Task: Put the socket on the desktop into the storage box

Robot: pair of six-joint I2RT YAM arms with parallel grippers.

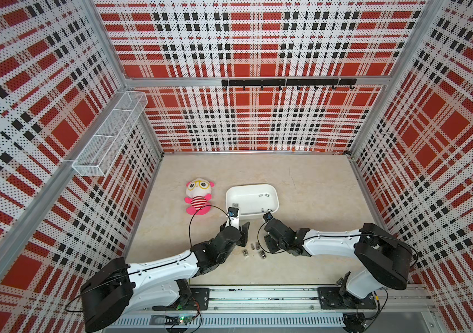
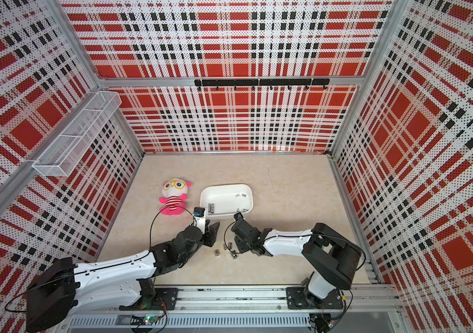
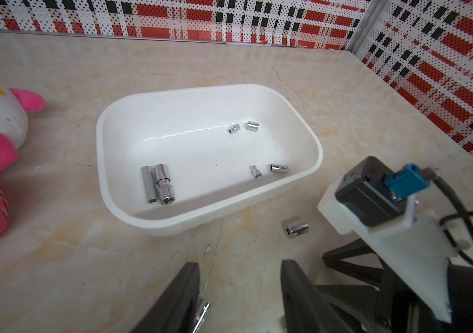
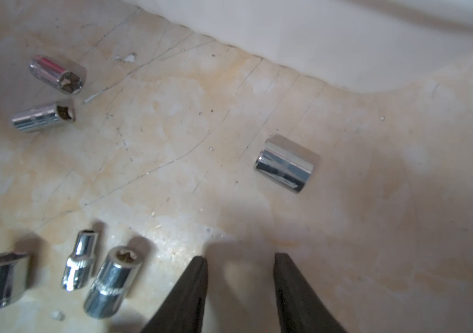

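Observation:
A short chrome socket (image 4: 283,164) lies on the desktop, just ahead of my right gripper, which is open with nothing between its fingers. In the left wrist view that socket (image 3: 295,226) rests outside the near right wall of the white storage box (image 3: 208,219). My left gripper stands open in front of the box; a socket (image 3: 200,313) shows partly behind its left finger. Inside the box lie several sockets, among them a stepped one (image 3: 162,183). More loose sockets, such as a stubby one (image 4: 113,282), lie left of my right gripper.
The pink plush toy (image 1: 198,196) sits left of the box. My right gripper's camera mount (image 3: 397,233) is close to the left gripper's right side. Bare desktop (image 1: 319,188) extends to the right of the box.

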